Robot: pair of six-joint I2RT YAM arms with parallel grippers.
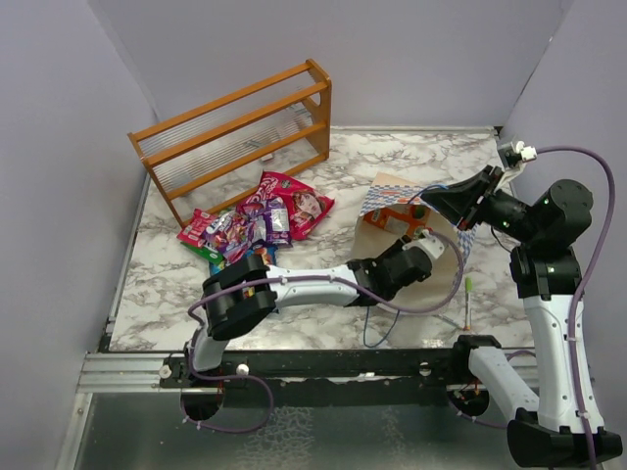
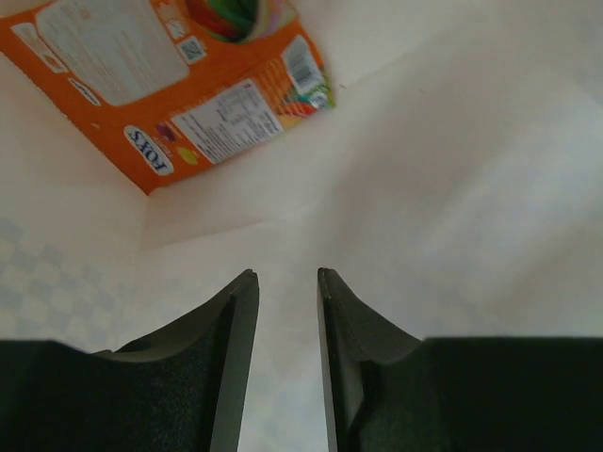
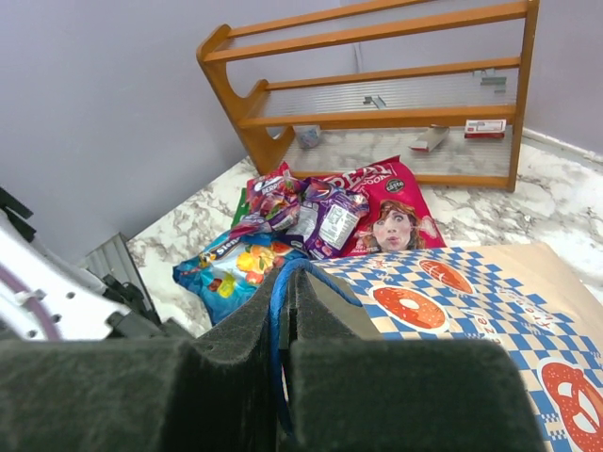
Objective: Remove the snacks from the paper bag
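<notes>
The paper bag (image 1: 411,279) lies open at the right, its checkered flap (image 3: 490,311) at the top. Inside is an orange snack package (image 2: 160,75) with a colourful design on it. My left gripper (image 1: 411,240) reaches into the bag below the package, its fingertips slightly apart with nothing visible between them. My right gripper (image 1: 460,211) is shut on the bag's blue handle (image 3: 279,306), above the bag's opening. Several snack bags (image 1: 294,206) (image 3: 391,217) lie piled at the left.
A wooden rack (image 1: 225,98) (image 3: 377,118) stands behind the piled snacks. A thin tool (image 1: 468,304) lies right of the bag. Free table shows behind the bag and left of the pile.
</notes>
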